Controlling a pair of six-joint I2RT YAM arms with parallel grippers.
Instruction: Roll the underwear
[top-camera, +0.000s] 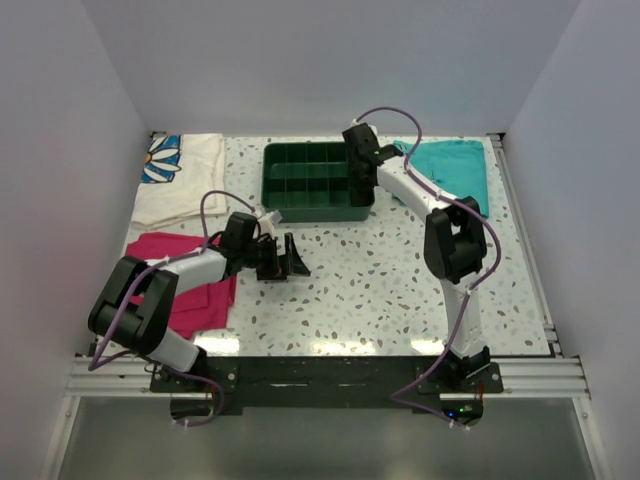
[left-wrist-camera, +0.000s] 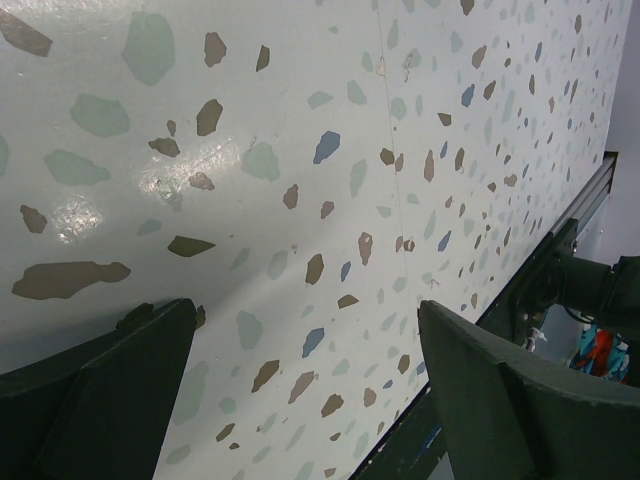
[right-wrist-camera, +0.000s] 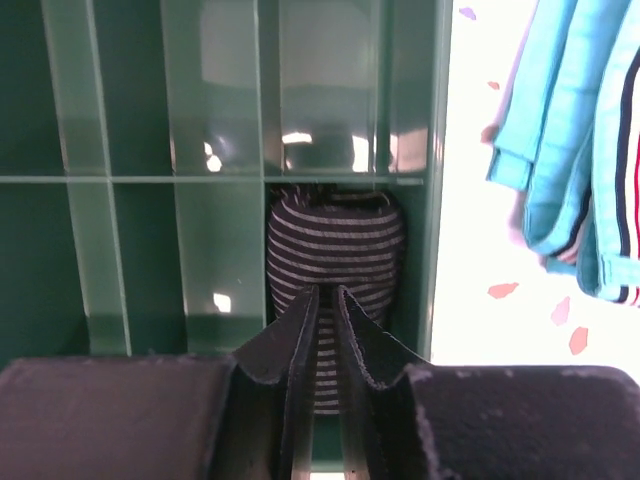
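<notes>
A dark underwear roll with thin pale stripes (right-wrist-camera: 335, 238) sits in an end compartment of the green divided box (top-camera: 318, 214). In the right wrist view, my right gripper reaches down over it. Its fingers are nearly together, with striped cloth showing in the narrow slit between them; how deep they grip is hidden. From the top, that gripper (top-camera: 360, 195) covers the box's right end. My left gripper is open above the bare speckled table, nothing between its fingers.
Beside the box on the right lies turquoise cloth (top-camera: 458, 165). Red cloth (top-camera: 215, 312) is partly under the left arm, and cream cloth with a flower print (top-camera: 200, 185) lies at the back left. The table's centre is clear.
</notes>
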